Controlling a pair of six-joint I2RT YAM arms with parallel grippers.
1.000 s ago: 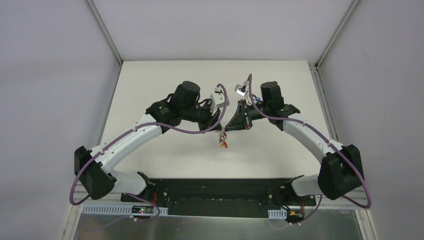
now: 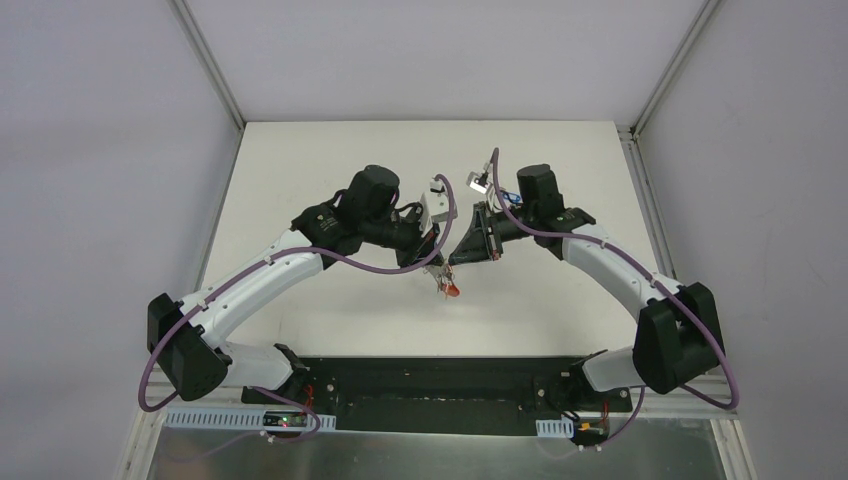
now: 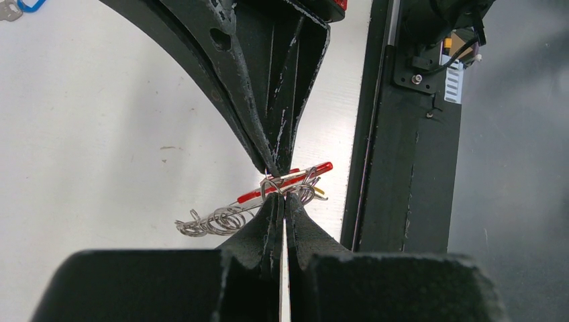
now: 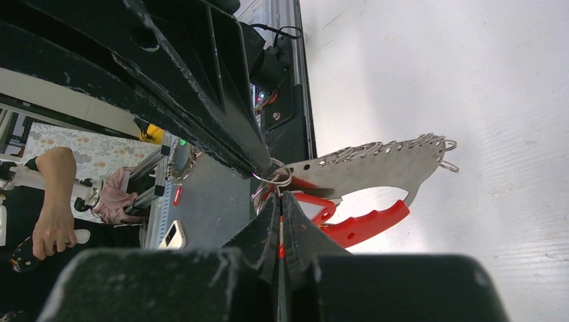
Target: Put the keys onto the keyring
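Observation:
My two grippers meet over the middle of the table. The left gripper and right gripper are both shut at a small wire keyring. A metal piece with several coiled rings and a red-handled tool hang below them. In the left wrist view the coiled rings and red part sit just beyond the fingertips. Which fingertips pinch which wire is hard to tell. Near the top-left corner lies a grey key with a blue piece.
The white table is mostly clear around the arms. A dark edge strip runs along the front. In the right wrist view a person's arm shows beyond the table.
Both arms have shifted very slightly, the left one downward in the top view. The hanging red piece shows a little more and has swung slightly.

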